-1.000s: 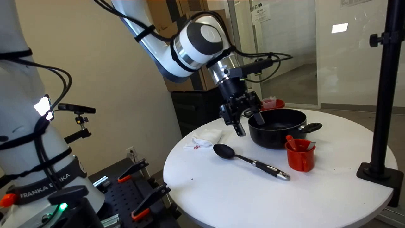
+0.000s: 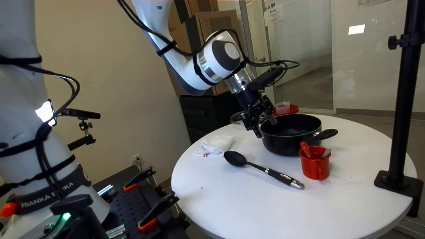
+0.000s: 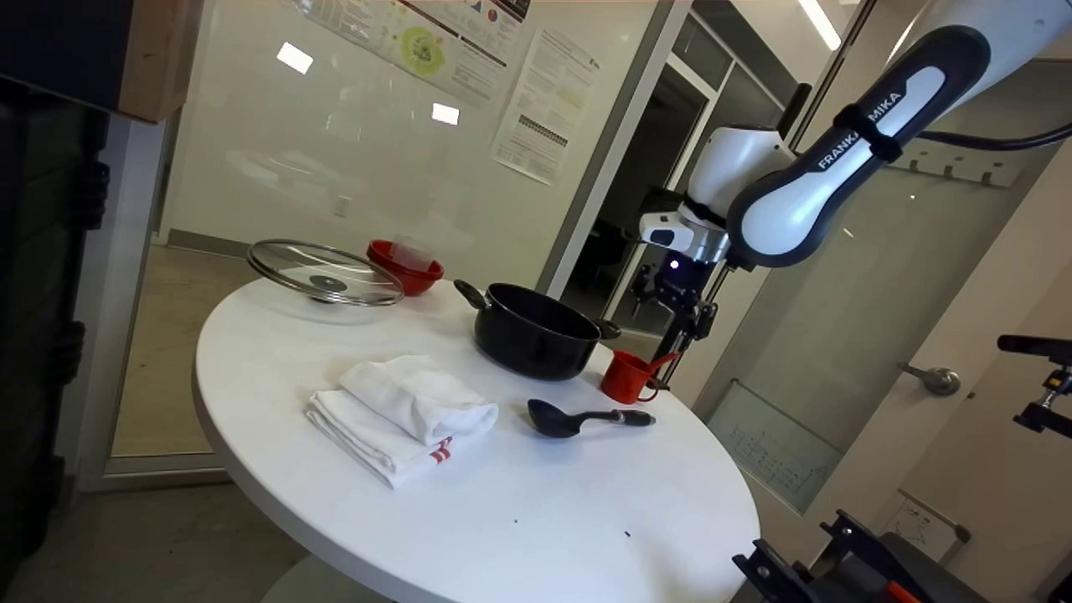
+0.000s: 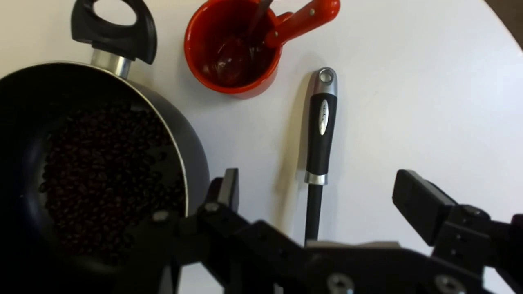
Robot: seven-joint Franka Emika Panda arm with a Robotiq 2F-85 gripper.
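Note:
My gripper is open and empty, raised above the table beside the black pot. In the wrist view, dark beans lie inside the pot, and one of my fingers appears next to its rim. A black spoon with a black and silver handle rests on the table; its handle shows between my spread fingers, and its bowl is hidden there. A red cup stands near the pot, holding a red-handled utensil and a second, metal one.
A folded white cloth lies on the round white table. Towards the table's edge are a glass lid and red bowls. A black post is clamped to the rim. Much of the front surface is clear.
My gripper has shifted slightly to the right in exterior view 1, and its wrist has turned. The pot, spoon, cup and cloth have stayed in place.

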